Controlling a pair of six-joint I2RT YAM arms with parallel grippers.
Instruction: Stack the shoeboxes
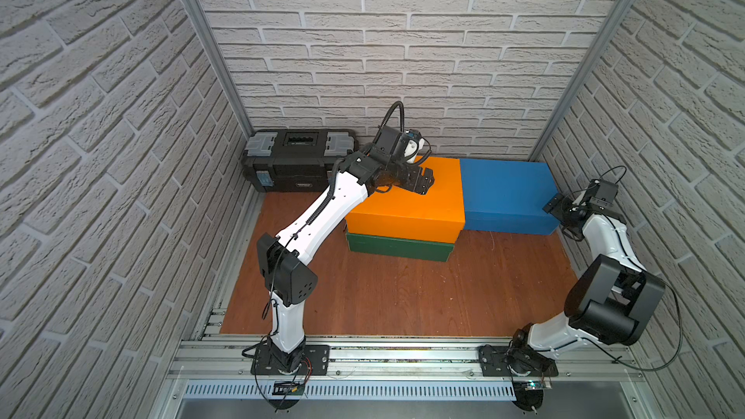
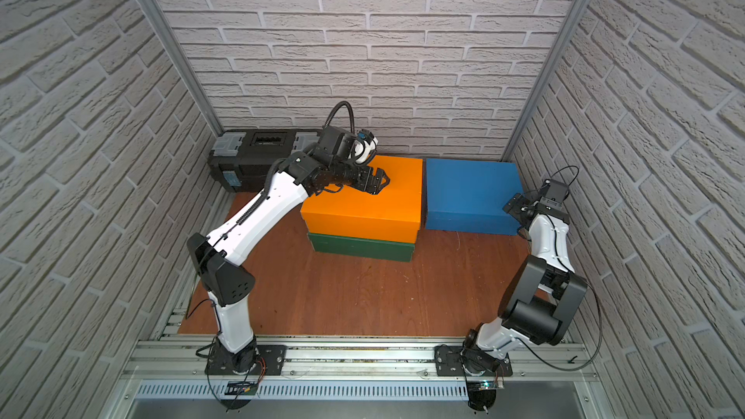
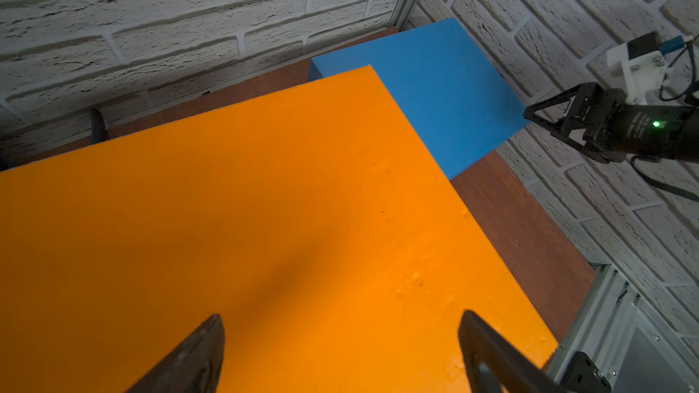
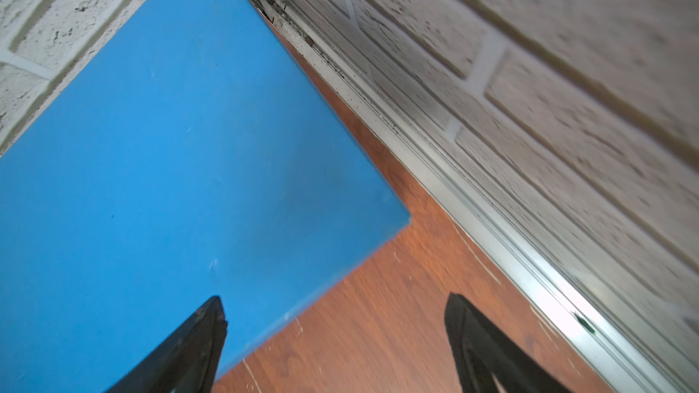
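An orange shoebox (image 1: 419,213) rests on top of a green one (image 1: 399,246), of which only the front side shows. Right of this pair, a blue shoebox (image 1: 508,190) lies on the floor against the back wall. My left gripper (image 1: 423,180) hangs over the orange lid, open and empty; the wrist view shows its blurred fingers (image 3: 193,356) wide apart above the orange surface. By the blue box's right end is my right gripper (image 1: 556,205), also open. Its fingers (image 4: 190,345) are spread at the box's front right corner, with nothing gripped.
A black toolbox (image 1: 298,159) stands at the back left, beside the stack. The brick wall (image 4: 553,102) runs close along the right arm. Brown floor (image 1: 388,295) is clear in front of the boxes.
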